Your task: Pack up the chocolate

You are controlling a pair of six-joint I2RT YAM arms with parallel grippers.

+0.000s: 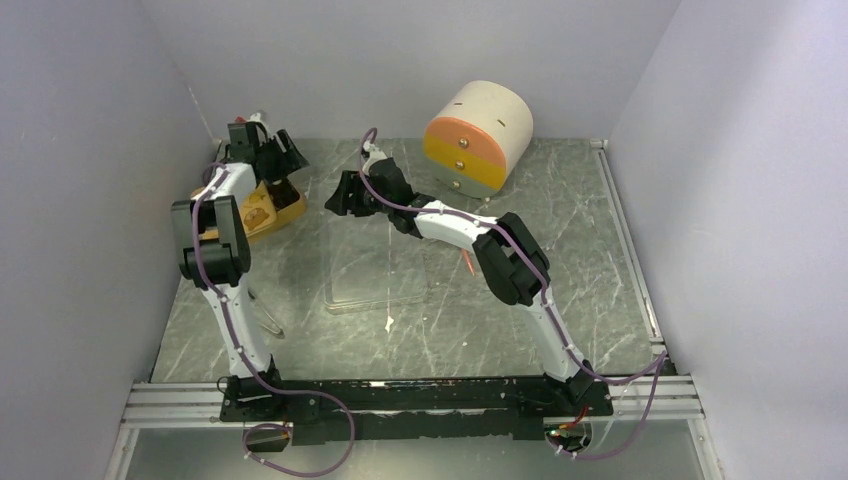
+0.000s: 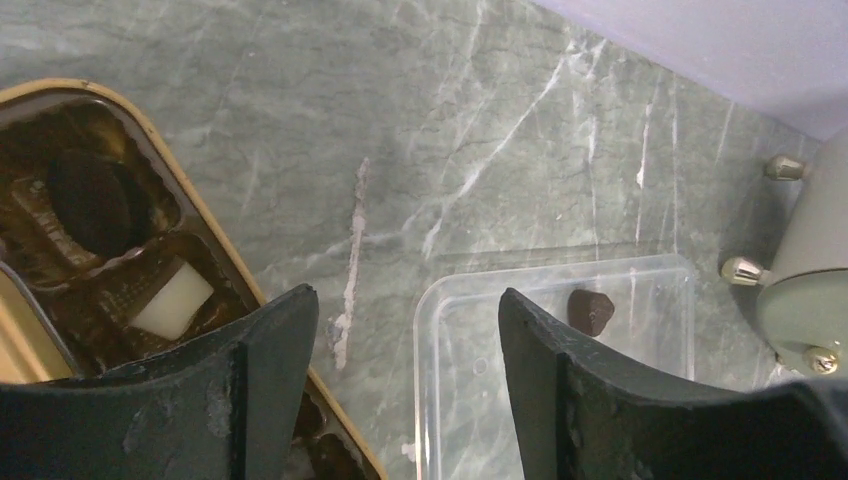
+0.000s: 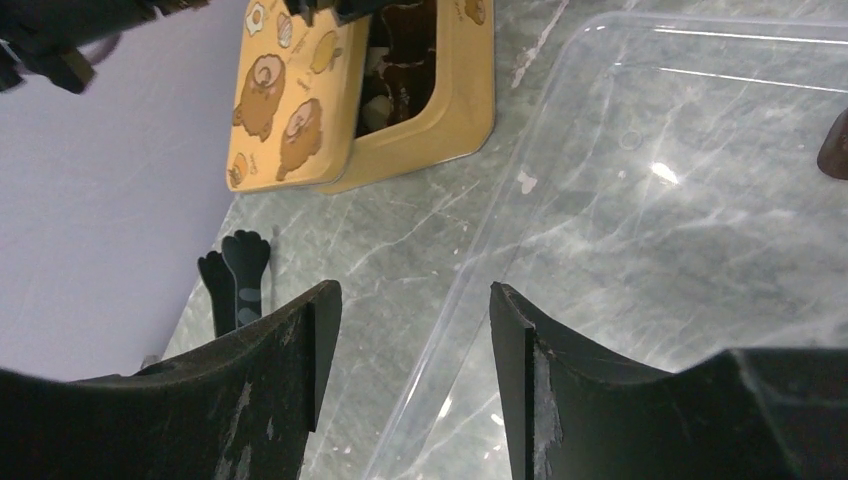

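A yellow bear-print box (image 3: 456, 105) sits at the back left with its lid (image 3: 294, 122) lifted aside, showing a brown compartment tray with a white piece (image 2: 172, 298) and dark chocolate (image 2: 93, 205) inside. My left gripper (image 1: 287, 151) is over the box, open and empty between its fingers. A clear tray (image 1: 372, 285) lies in the middle, holding a small dark chocolate (image 2: 590, 312). My right gripper (image 1: 346, 195) hangs over that tray, open with nothing between its fingers.
A rounded drawer cabinet (image 1: 480, 135) stands at the back. Black tongs (image 3: 246, 280) lie on the left of the table. The right side is largely clear, bounded by walls.
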